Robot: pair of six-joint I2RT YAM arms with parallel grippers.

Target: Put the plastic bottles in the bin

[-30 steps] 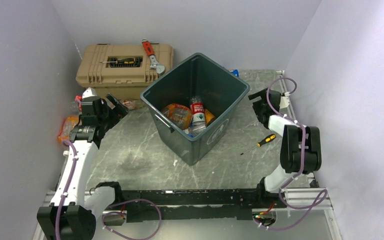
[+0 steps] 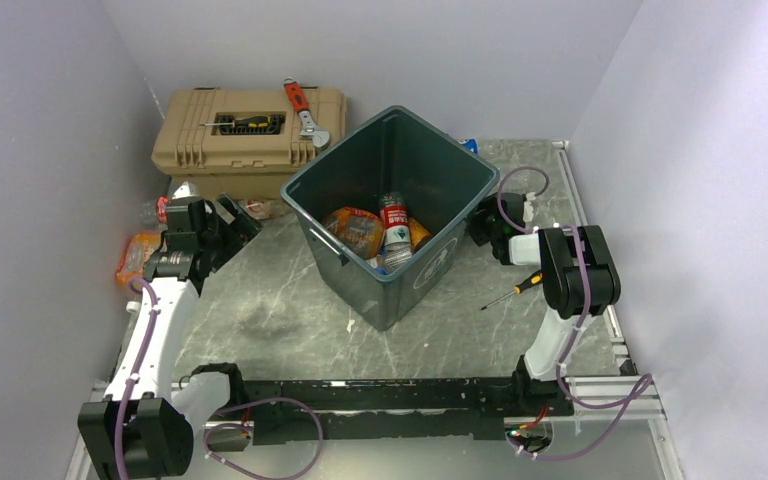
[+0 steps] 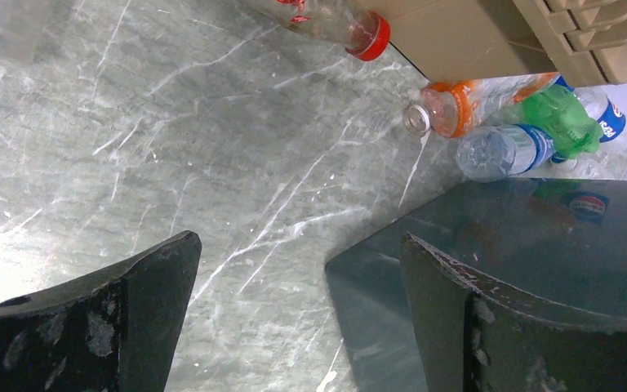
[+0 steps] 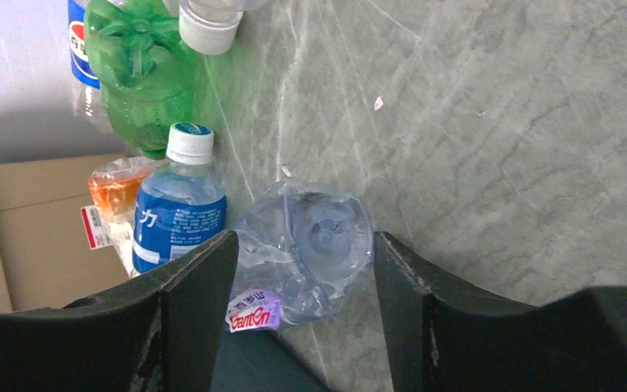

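Note:
A grey-green bin [image 2: 422,150] stands mid-table with bottles inside, one red-labelled [image 2: 396,225]. My right gripper is behind the bin's right side, part open, its fingers either side of a crumpled clear bottle [image 4: 294,245]. A blue-labelled bottle [image 4: 175,220] and a green bottle [image 4: 143,73] lie beside it. My left gripper stands open and empty at left, above the table. A red-capped bottle [image 3: 318,20] and an orange-labelled bottle [image 3: 490,98] lie by the tan case [image 2: 180,140].
An adjustable wrench [image 2: 310,125] and a screwdriver [image 2: 250,122] lie on the case. Another screwdriver [image 2: 525,285] lies right of the bin. The front middle of the table is clear. Walls enclose the back and sides.
My right arm has swung left toward the bin from near the right wall. The left arm has shifted very slightly.

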